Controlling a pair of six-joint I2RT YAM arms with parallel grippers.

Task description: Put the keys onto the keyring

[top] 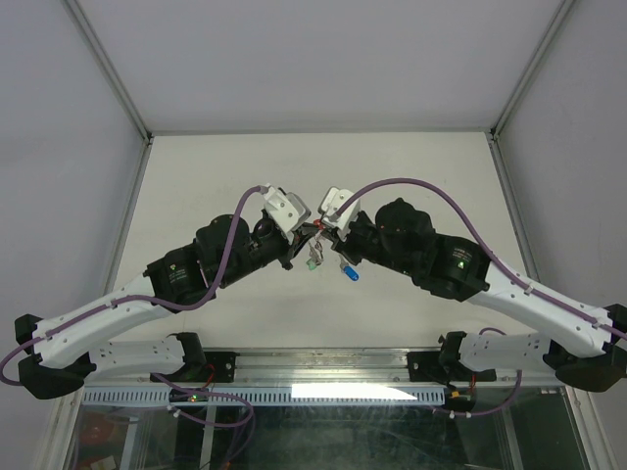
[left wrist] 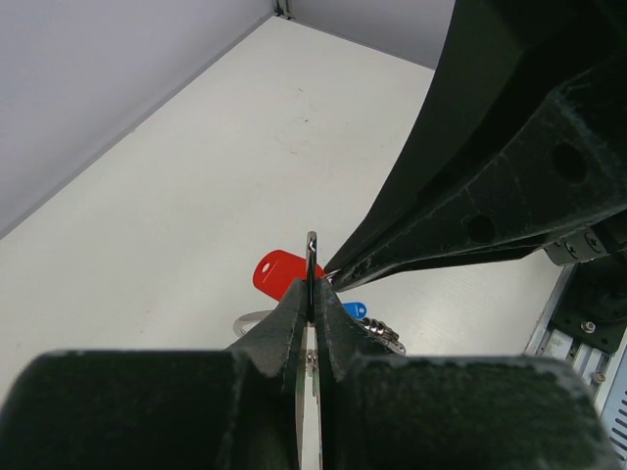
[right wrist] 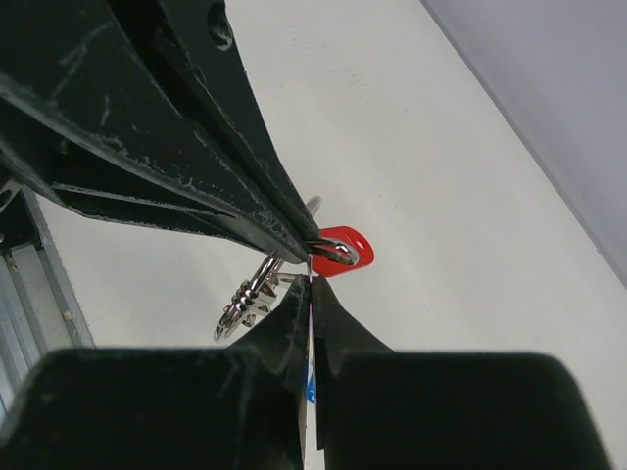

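My left gripper is shut on the metal keyring [left wrist: 312, 257], which stands edge-on between its tips. In the right wrist view, the keyring [right wrist: 336, 252] shows as a loop at those tips, with a red key [right wrist: 361, 257] at it; whether the key is threaded cannot be told. My right gripper is shut, its tips close against the ring, and a thin pale sliver shows there. A metal chain [right wrist: 257, 289] hangs below. In the top view, a green key [top: 313, 264] hangs beneath the grippers and a blue key [top: 350, 273] is just right of it.
The white table [top: 225, 166] is clear around both arms. Walls [top: 313, 69] enclose the back and sides. A metal rail [top: 323, 364] runs along the front edge.
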